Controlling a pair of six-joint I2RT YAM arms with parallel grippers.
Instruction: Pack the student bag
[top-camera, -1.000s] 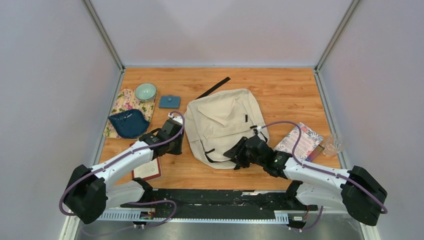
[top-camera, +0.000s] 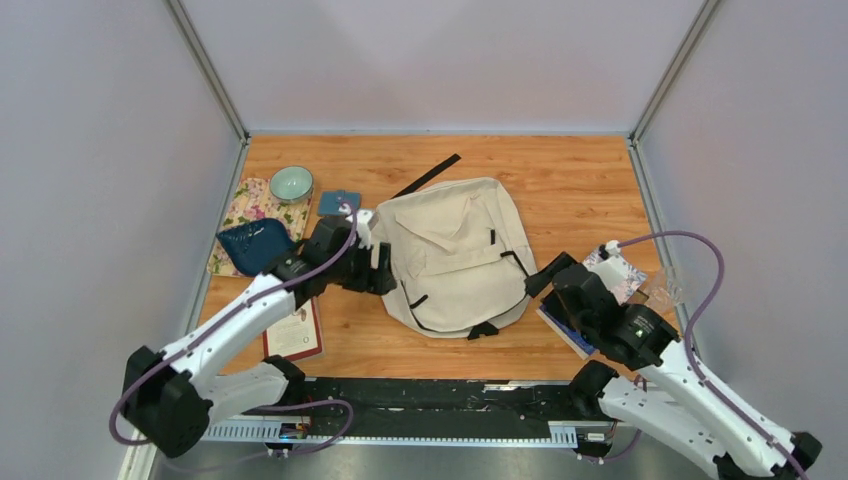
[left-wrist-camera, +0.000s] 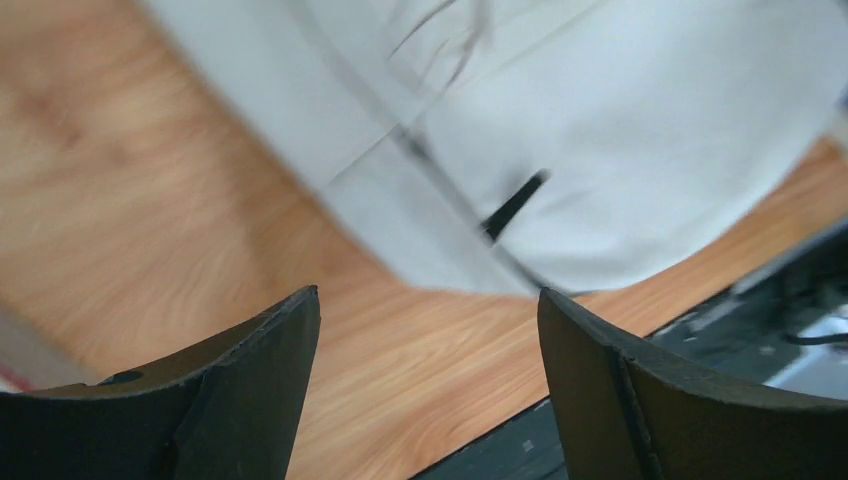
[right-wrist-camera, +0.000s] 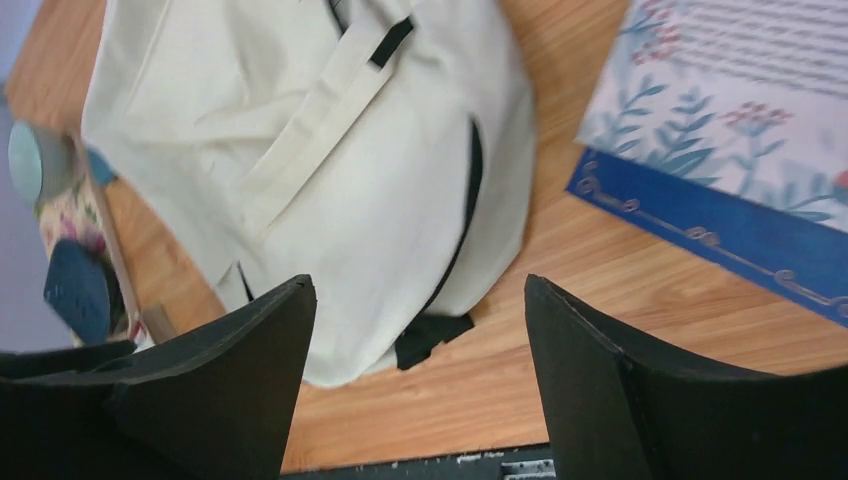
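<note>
The cream backpack (top-camera: 455, 240) lies flat in the middle of the table, also filling much of the blurred left wrist view (left-wrist-camera: 620, 150). My left gripper (top-camera: 378, 270) is open over the bag's left side. My right gripper (top-camera: 540, 280) stands open near the bag's right edge, beside stacked books with floral covers (right-wrist-camera: 710, 120) and blue covers (right-wrist-camera: 700, 230). At the left lie a dark blue pouch (top-camera: 255, 243), a small blue wallet-like item (top-camera: 336, 200) and a red-bordered book (top-camera: 292, 335).
A floral item (top-camera: 230, 210) with a mint bowl (top-camera: 291, 183) sits back left. A clear cup (top-camera: 665, 290) stands at the right edge. The back of the table around the strap has free wood.
My left arm has moved right and up, onto the bag. My right arm has swung right from the bag's lower part toward the books.
</note>
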